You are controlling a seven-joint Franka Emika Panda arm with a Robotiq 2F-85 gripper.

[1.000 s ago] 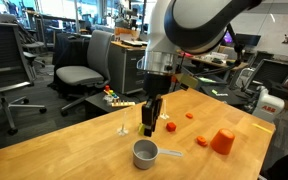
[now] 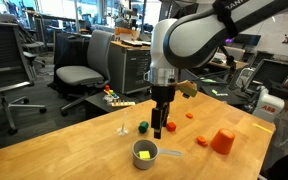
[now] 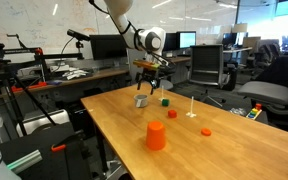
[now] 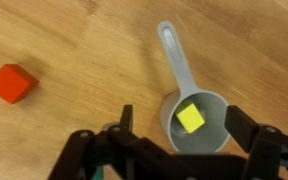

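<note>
A small grey pan [image 4: 220, 126] with a long handle [image 4: 174, 55] stands on the wooden table. Inside it lies a yellow block [image 4: 191, 118], also visible in exterior view 1 as a yellow patch [image 2: 144, 155] within the rim. My gripper [image 2: 162, 132] is above the pan, toward its handle side. In the wrist view its fingers [image 4: 126, 118] are spread wide to either side of the pan's bowl, and nothing is between them. The block is apart from both fingers.
A red block [image 4: 11, 83] lies to one side of the pan. An upturned orange cup [image 3: 156, 135] and a flat red-orange piece [image 3: 206, 132] are farther off. A green object [image 3: 165, 101] sits near the pan. The table's left half in exterior view 1 is clear.
Earlier the yellow block was at the fingertips. Now it rests in the pan, and my gripper has opened and come down.
</note>
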